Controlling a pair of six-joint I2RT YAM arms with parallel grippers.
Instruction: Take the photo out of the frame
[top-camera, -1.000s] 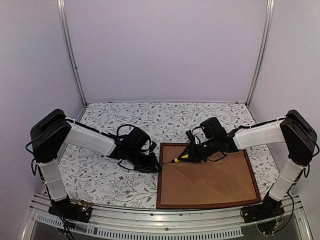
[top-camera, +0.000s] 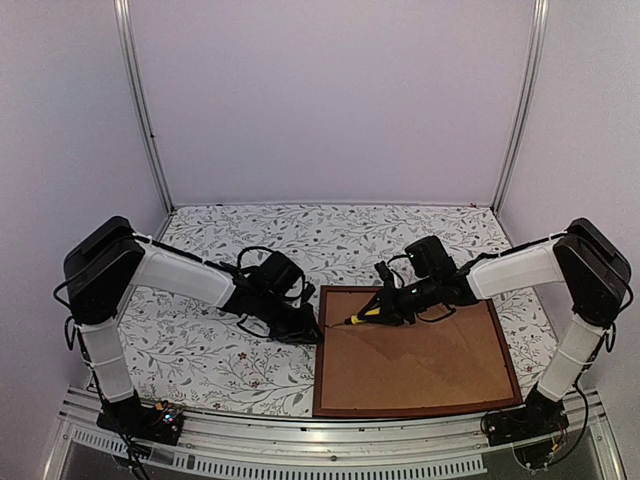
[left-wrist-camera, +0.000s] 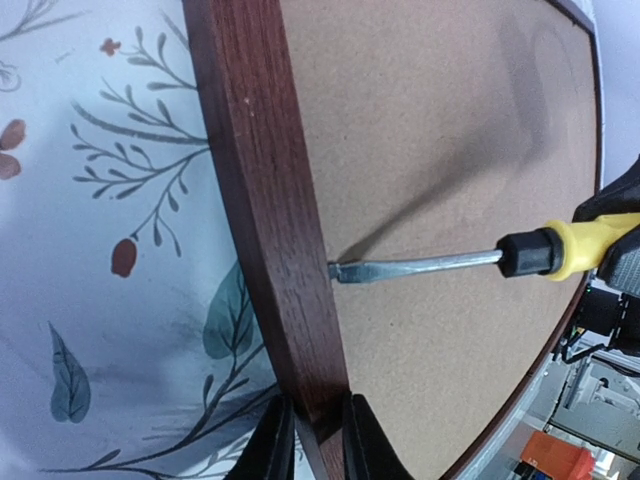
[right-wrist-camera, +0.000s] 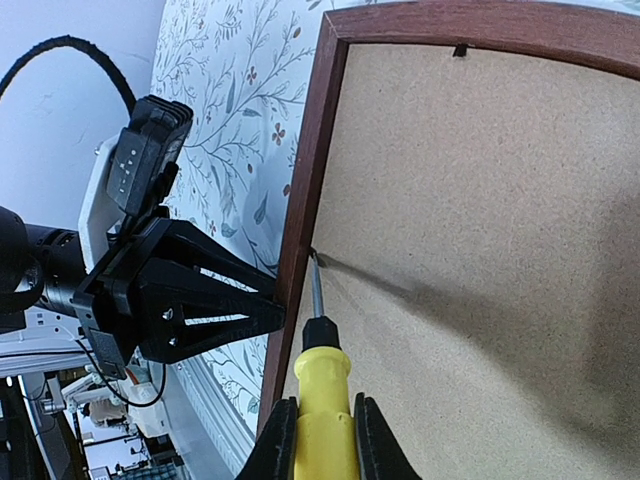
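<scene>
The picture frame lies face down, its dark wooden border (top-camera: 319, 385) around a tan backing board (top-camera: 420, 365). My right gripper is shut on the yellow handle of a screwdriver (right-wrist-camera: 325, 375). In the left wrist view, the metal tip of that screwdriver (left-wrist-camera: 420, 265) meets the inner edge of the left rail (left-wrist-camera: 265, 150), over the board. At this same rail is my left gripper, its fingers parted with the wood between them; whether both touch it, I cannot tell. The photo is hidden beneath the board.
A small dark tab (right-wrist-camera: 460, 50) shows at the inner edge of the far rail. Floral-patterned cloth (top-camera: 230, 370) covers the table, clear to the left of the frame and behind it. The metal table edge (top-camera: 330, 440) runs along the front.
The right gripper and screwdriver have shifted very slightly to the right over the last second. My left gripper stays by the left rail with barely any motion; the frame keeps its place.
</scene>
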